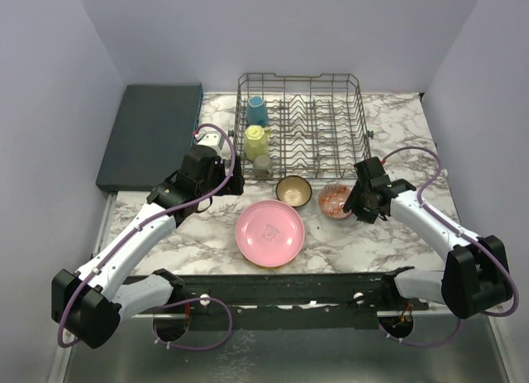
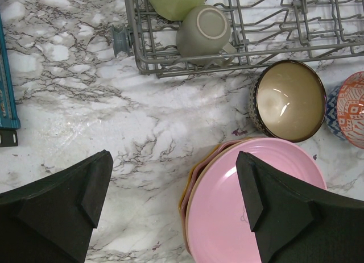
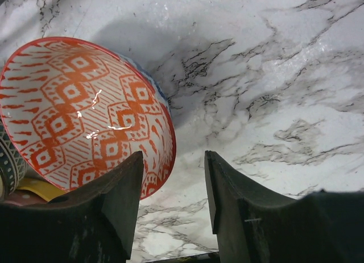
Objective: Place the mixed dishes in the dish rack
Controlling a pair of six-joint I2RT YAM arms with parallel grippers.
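Observation:
The dish rack [image 1: 310,122] holds a blue cup [image 1: 256,112], a yellow-green cup [image 1: 255,141] and a grey cup [image 2: 202,36]. In front lie a tan bowl [image 2: 287,101], an orange-patterned bowl [image 3: 79,115] and stacked plates topped by a pink plate [image 1: 269,232]. My left gripper hangs open and empty over the counter left of the plates. My right gripper is at the orange bowl's right rim, fingers apart, one over the bowl's inside and one outside it; whether they touch it is unclear.
A dark board [image 1: 150,135] lies left of the rack. Bare marble counter [image 1: 413,131] is free at the right, and walls close in the area on the sides and back.

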